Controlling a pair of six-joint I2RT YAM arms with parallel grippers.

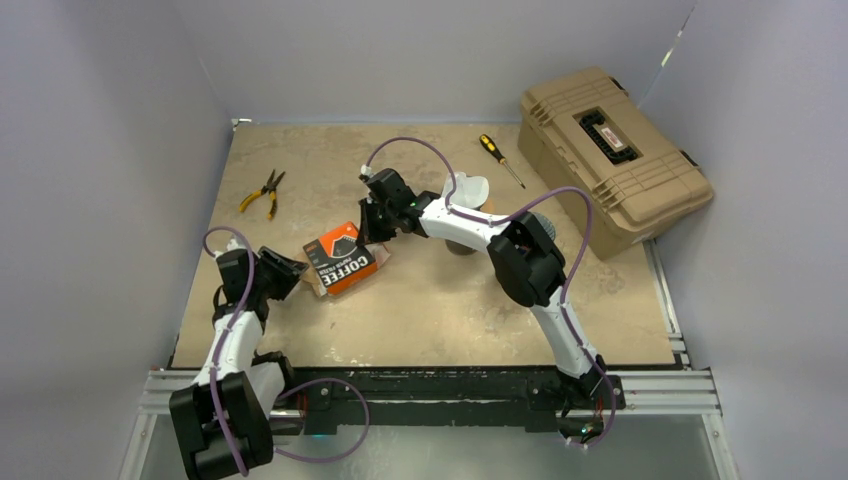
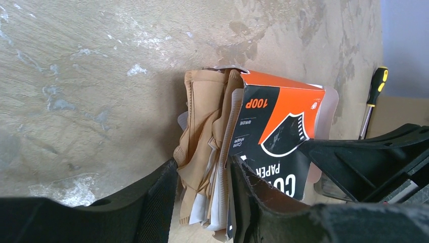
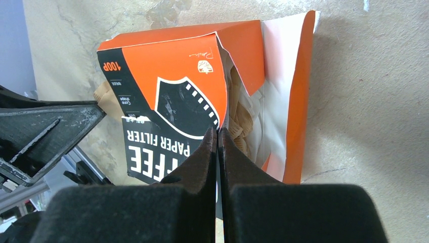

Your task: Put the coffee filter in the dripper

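The orange and black coffee filter box [image 1: 340, 255] lies torn open on the table. Brown and white filters [image 2: 202, 116] stick out of its left end. My left gripper is at that end, part open, its fingers either side of the filters' edges. My right gripper is shut, fingertips against the box near its other open end. A white object [image 1: 468, 185], possibly the dripper with a filter, stands partly hidden behind the right arm on a dark cup.
A tan hard case [image 1: 610, 160] takes up the back right. Pliers [image 1: 262, 195] lie at the back left, a screwdriver [image 1: 500, 158] at the back. The front middle of the table is clear.
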